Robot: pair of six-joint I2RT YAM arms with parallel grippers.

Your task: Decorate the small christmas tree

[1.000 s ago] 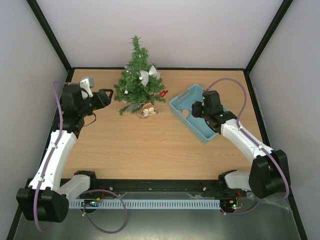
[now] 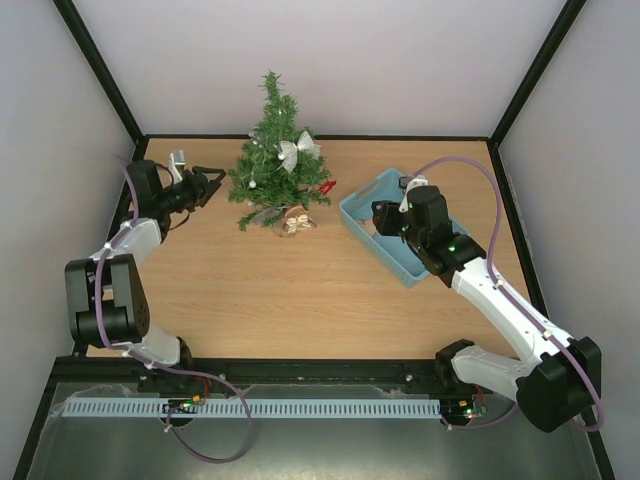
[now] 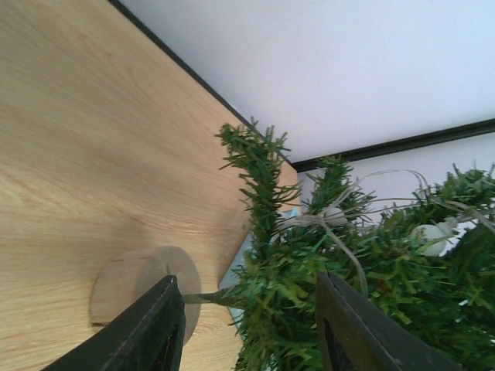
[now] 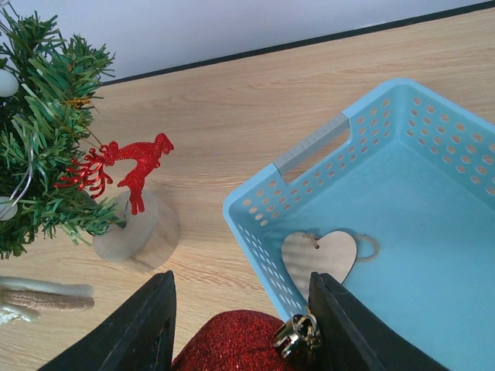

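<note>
The small green tree point(image 2: 272, 165) stands at the back, left of centre, on a round wooden base point(image 3: 147, 290). White bows point(image 2: 299, 150), pale balls and a red glitter reindeer point(image 4: 138, 166) hang on it. In the right wrist view, a red glitter ball point(image 4: 236, 344) with a silver cap point(image 4: 298, 338) sits between the fingers of my right gripper, shut on it over the basket's left side. My left gripper point(image 2: 221, 180) is part open left of the tree, nothing between its fingers; in the left wrist view branches point(image 3: 286, 301) lie beyond them.
The blue basket point(image 4: 363, 116) is right of the tree, with a wooden heart point(image 4: 317, 255) inside. A small ornament with a bow point(image 2: 295, 222) is at the tree's foot. The front of the table point(image 2: 300, 310) is clear.
My left arm has swung in and rotated. The right gripper has shifted left over the basket, covering more of the heart. The tree stands unmoved.
</note>
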